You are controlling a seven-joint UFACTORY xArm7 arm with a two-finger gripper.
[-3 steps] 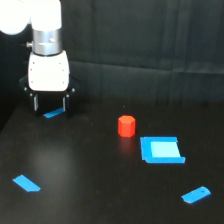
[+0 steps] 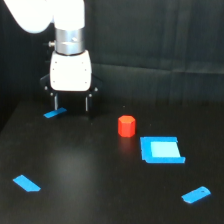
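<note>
A small red block [image 2: 126, 126], which looks many-sided, stands on the dark table right of the middle. To its lower right lies a white square [image 2: 165, 149] bordered by blue tape [image 2: 146, 152]. My gripper [image 2: 72, 103] hangs pointing down at the upper left, left of the red block and farther back. Its two dark fingers are spread apart and nothing shows between them, so it is open.
Strips of blue tape lie at the front left [image 2: 27, 183], the front right [image 2: 196, 195] and the back left [image 2: 55, 113], near the gripper. A dark curtain [image 2: 160, 50] hangs behind. The table's front middle is bare.
My gripper has shifted to the right, toward the red block's side, still open. The red block and the taped white square stay where they were.
</note>
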